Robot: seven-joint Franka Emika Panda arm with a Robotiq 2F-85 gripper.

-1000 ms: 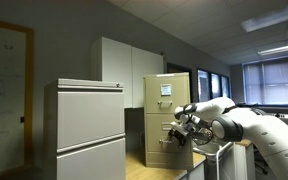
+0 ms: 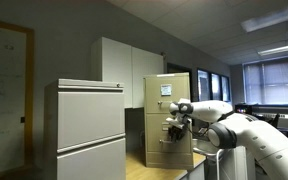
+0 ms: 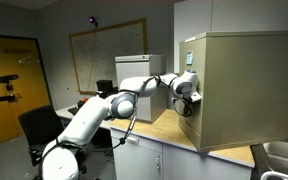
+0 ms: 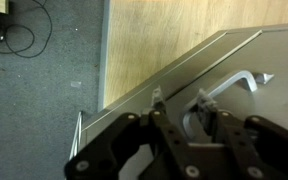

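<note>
A tan filing cabinet (image 2: 169,150) with several drawers stands on the wooden counter. My gripper is at its drawer front, fingers apart, so it is open. A pale bar handle (image 4: 246,76) on the drawer face runs behind the right finger (image 4: 206,103) in the wrist view. Whether the handle lies between the fingers or touches one of them, I cannot tell. In exterior view 2 the gripper (image 3: 192,98) is close to the cabinet (image 3: 246,90), and the drawer front is seen only edge-on.
A grey cabinet (image 2: 89,130) stands to the left in exterior view 1. The wooden counter (image 3: 166,127) is largely clear in front of the tan cabinet. Below the counter's edge lies a grey floor (image 4: 44,110) with a dark cable (image 4: 34,40).
Over the last second the wrist and gripper have shifted slightly at the cabinet's front in exterior view 1. The drawers look unmoved.
</note>
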